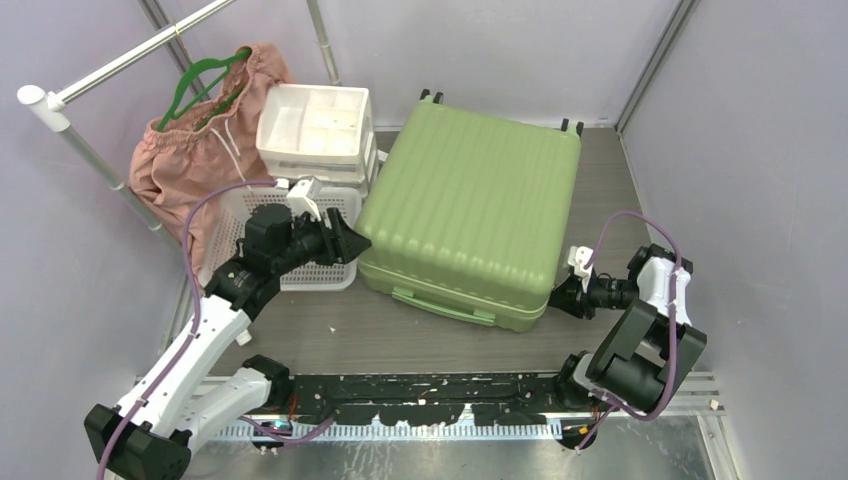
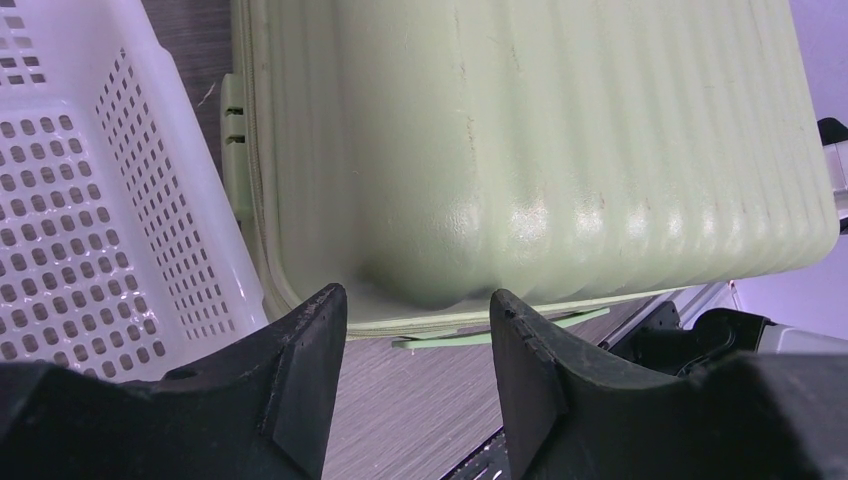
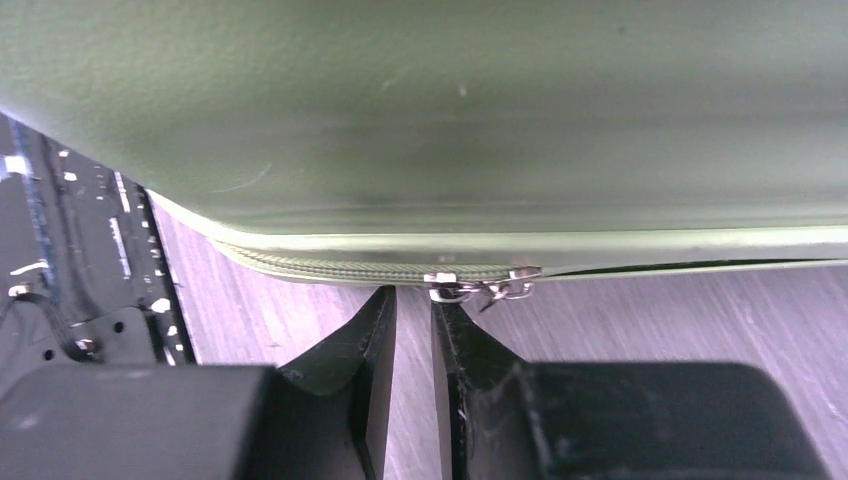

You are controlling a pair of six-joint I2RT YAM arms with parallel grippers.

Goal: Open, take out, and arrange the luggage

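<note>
A green ribbed suitcase (image 1: 468,200) lies flat and closed on the grey floor, handle toward the front. My left gripper hangs open over its front-left corner, nothing between its fingertips. My right gripper is low at the suitcase's right side, its fingers slightly apart, right at the metal zipper pulls (image 3: 480,288). Whether a pull is between the fingertips is unclear. The zipper line (image 3: 360,268) runs along the rim above them.
A white perforated basket (image 2: 95,220) adjoins the suitcase's left, with white drawers (image 1: 312,130) behind. A pink bag (image 1: 170,175) on a green hanger hangs from a rail at back left. Bare floor (image 1: 340,335) lies in front.
</note>
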